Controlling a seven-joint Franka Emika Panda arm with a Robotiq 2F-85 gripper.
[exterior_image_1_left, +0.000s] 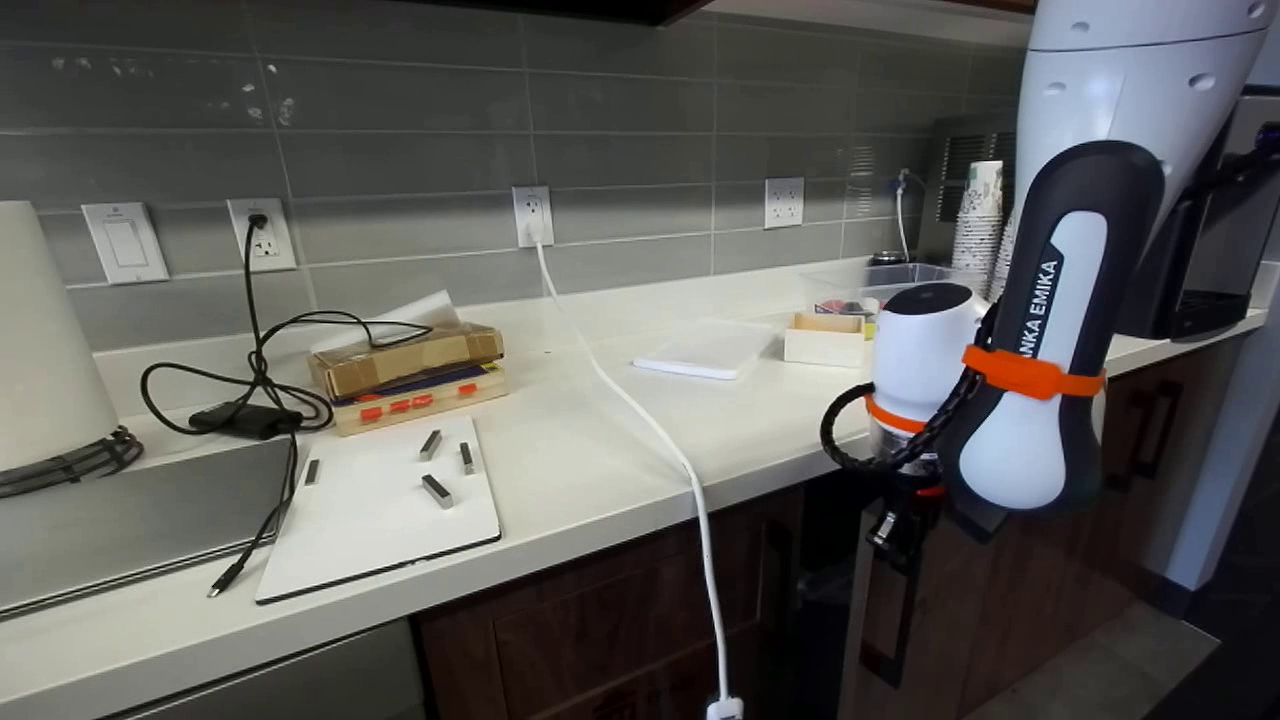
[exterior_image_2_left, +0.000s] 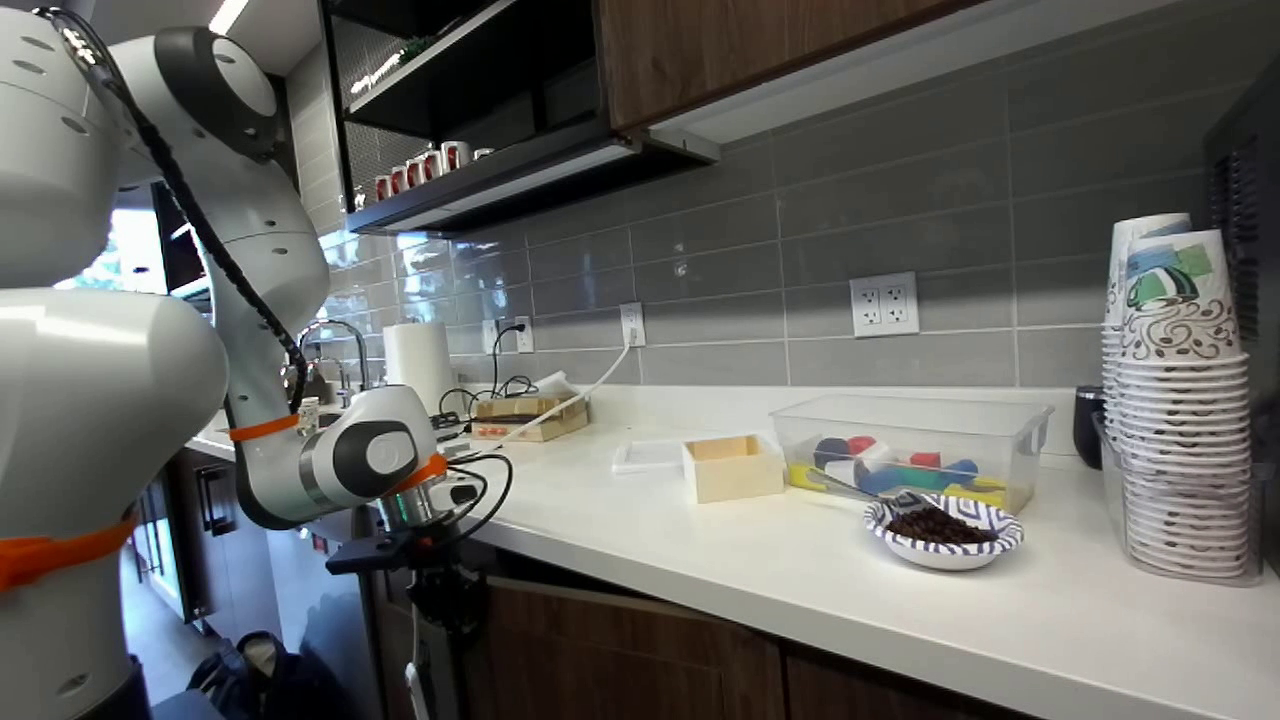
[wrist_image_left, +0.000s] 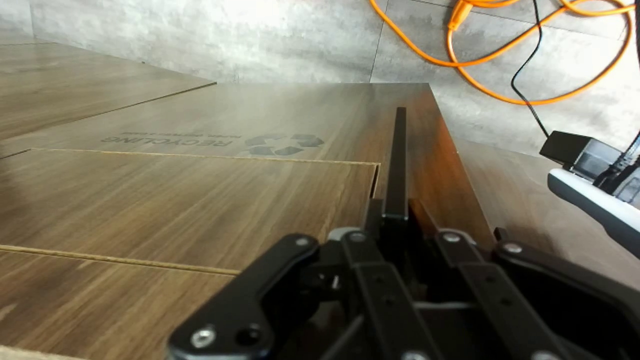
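Observation:
A brown wooden cabinet door with a recycling mark and a long black bar handle fills much of the wrist view. My gripper is shut on that handle near one end, a finger on either side of the bar. In exterior view 1 the gripper hangs below the counter's front edge, at the top of the handle. The door stands ajar, with a dark gap beside it. Exterior view 2 shows the gripper only as a dark shape by the door.
The white counter runs above the door. On it are a small wooden box, a clear bin, a patterned bowl and stacked cups. A white cable hangs over the edge. Orange cord lies on the floor.

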